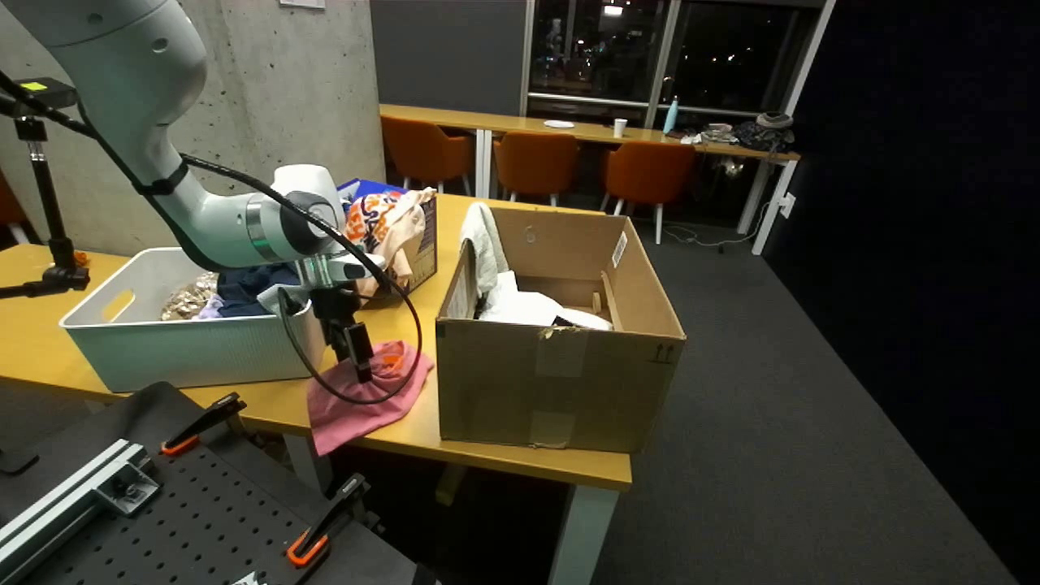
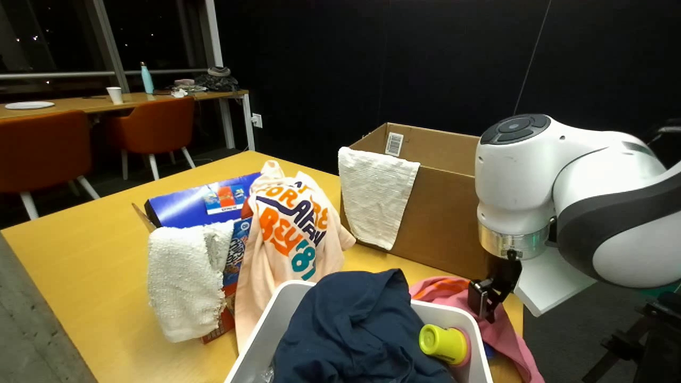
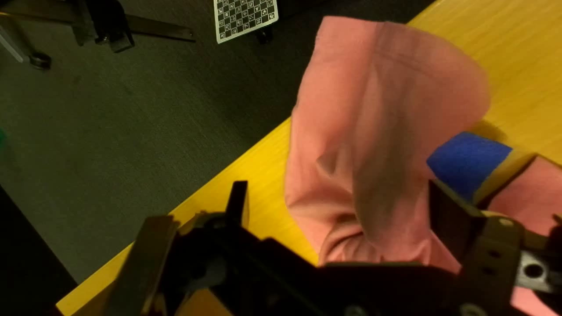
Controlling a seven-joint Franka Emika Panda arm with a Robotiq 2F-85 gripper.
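Note:
A pink cloth [image 1: 366, 395] lies crumpled near the front edge of the table, between the white bin and the cardboard box, part of it reaching over the edge. In the wrist view my gripper is open, its fingers [image 3: 239, 202] apart with the pink cloth [image 3: 390, 121] showing in the space between them. Exterior view 2 has the gripper [image 2: 486, 306] low over the cloth [image 2: 504, 335]; whether the tips touch the fabric I cannot tell. A blue patch [image 3: 469, 160] shows beside the cloth's folds.
Left of the gripper stands the white bin [image 1: 195, 361], holding dark blue cloth [image 2: 348, 325] and a yellow cup [image 2: 440, 343]. The cardboard box [image 1: 556, 390] stands to the right, a white towel [image 2: 376, 191] over its rim. Behind are a peach printed shirt [image 2: 287, 236] and another towel [image 2: 185, 274].

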